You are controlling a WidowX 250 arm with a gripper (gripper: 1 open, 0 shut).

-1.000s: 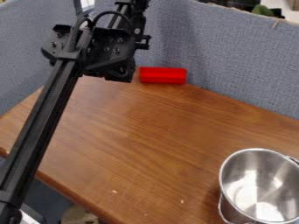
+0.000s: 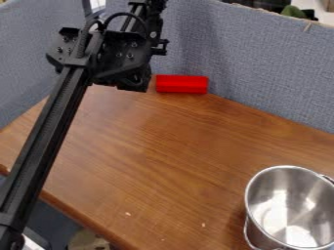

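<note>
The black robot arm (image 2: 59, 127) runs along the left side up to its dark end assembly (image 2: 120, 61) in the upper left, above the back of the wooden table. The gripper's fingers cannot be made out among the dark parts. A red rectangular block (image 2: 182, 84) lies flat at the back, against the padded wall, to the right of the arm's end. A steel pot (image 2: 287, 205) stands upright at the front right, and its visible inside is empty.
The middle of the wooden table (image 2: 163, 156) is clear. Grey-blue padded walls (image 2: 261, 78) border it at the back and left. The table's near left edge drops away beside the arm.
</note>
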